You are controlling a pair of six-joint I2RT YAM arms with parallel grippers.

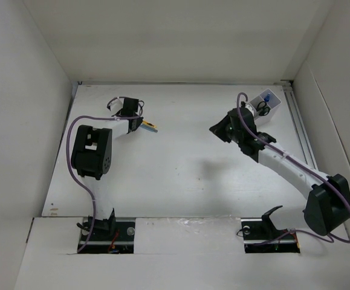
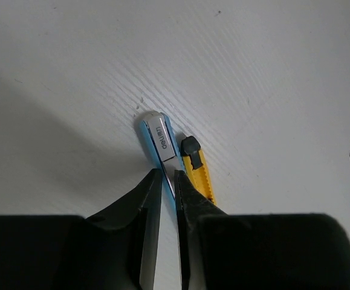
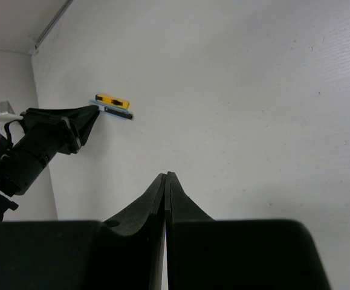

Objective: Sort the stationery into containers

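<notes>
A light blue stationery item (image 2: 161, 139) with a silver top lies beside a yellow utility knife (image 2: 197, 168) on the white table, left of centre in the top view. My left gripper is over the blue item's middle, its fingertips close together; whether they hold it is unclear. My right gripper is shut with nothing between its fingers, over the middle-right of the table. A white container (image 1: 272, 96) at the back right holds black scissors (image 1: 262, 109) and a small blue object.
The middle and front of the table (image 1: 181, 157) are clear. Walls border the table at the back and both sides.
</notes>
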